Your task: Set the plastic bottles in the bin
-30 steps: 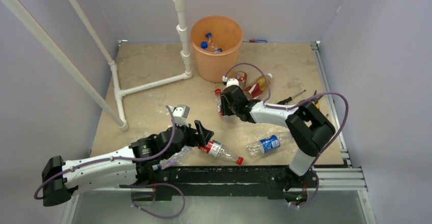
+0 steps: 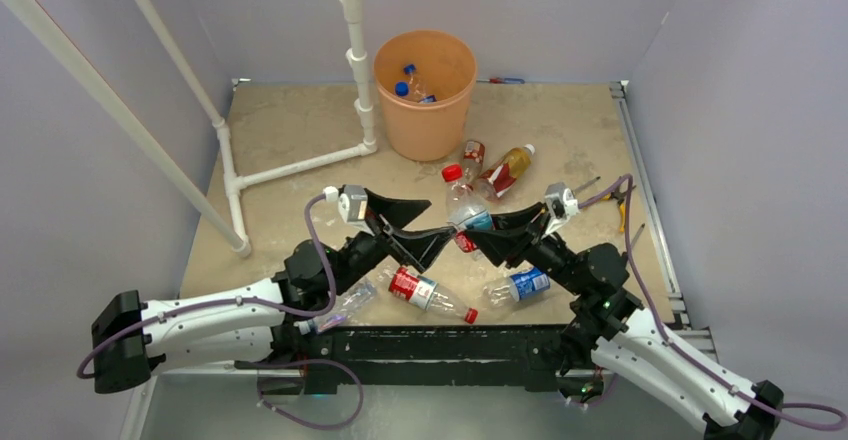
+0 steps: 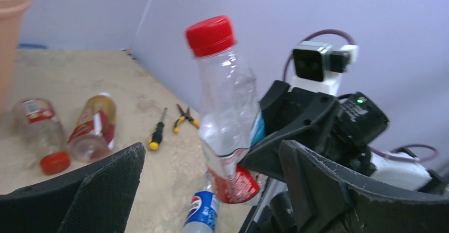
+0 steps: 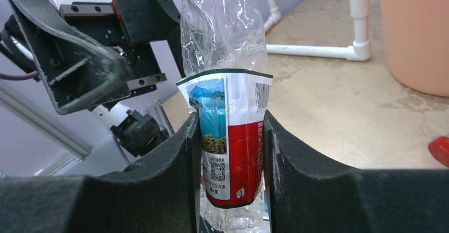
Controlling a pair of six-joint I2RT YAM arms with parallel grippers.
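Note:
An upright clear bottle with red cap (image 2: 465, 200) (image 3: 225, 111) (image 4: 227, 137) is held in my right gripper (image 2: 485, 235), shut on its lower, labelled part. My left gripper (image 2: 430, 230) is open, facing that bottle from the left, nothing between its fingers. The peach bin (image 2: 425, 130) at the back holds bottles with blue caps. A red-label bottle (image 2: 425, 292) and a Pepsi bottle (image 2: 530, 282) lie in front; a small bottle (image 2: 472, 155) and a yellowish bottle (image 2: 510, 170) lie by the bin; another clear bottle (image 2: 345, 305) is front left.
A white pipe frame (image 2: 300, 165) stands at the back left, beside the bin. Pliers and screwdrivers (image 3: 156, 135) lie along the right side. The back-left floor is mostly clear. Walls bound the back and sides.
My right gripper has raised the bottle off the floor and brought it rightward and toward the front. My left gripper has moved up and rightward toward it.

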